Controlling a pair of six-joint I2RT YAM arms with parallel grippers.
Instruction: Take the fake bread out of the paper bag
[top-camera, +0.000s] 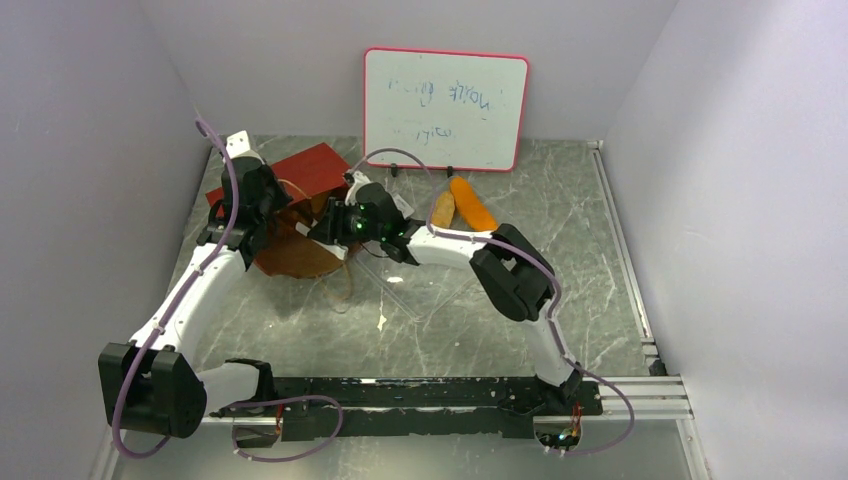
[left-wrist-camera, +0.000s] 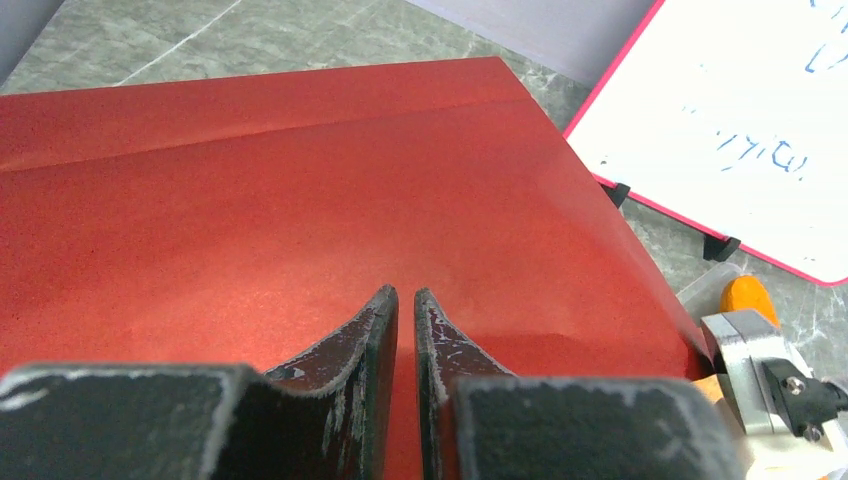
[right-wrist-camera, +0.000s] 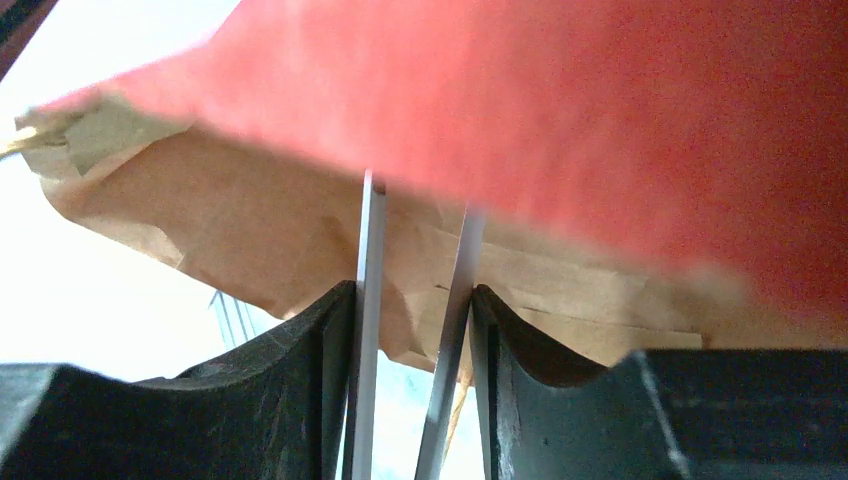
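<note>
The red paper bag (top-camera: 310, 170) lies on its side at the left back, brown interior showing. My left gripper (top-camera: 275, 200) is at the bag's upper left; in the left wrist view its fingers (left-wrist-camera: 340, 380) stand nearly closed against red paper (left-wrist-camera: 250, 230), with paper apparently pinched. My right gripper (top-camera: 330, 225) is at the bag's mouth, shut on a thin pale metallic strip; in the right wrist view the strip (right-wrist-camera: 370, 260) points into the brown interior (right-wrist-camera: 250, 230) under the red flap. Two bread-like pieces, one orange (top-camera: 473, 208), one tan (top-camera: 441, 212), lie right of the bag.
A whiteboard (top-camera: 445, 105) stands at the back. A pale tag (top-camera: 400, 203) and a clear strip lie near the bag. The right and front of the marble surface (top-camera: 560, 300) are clear.
</note>
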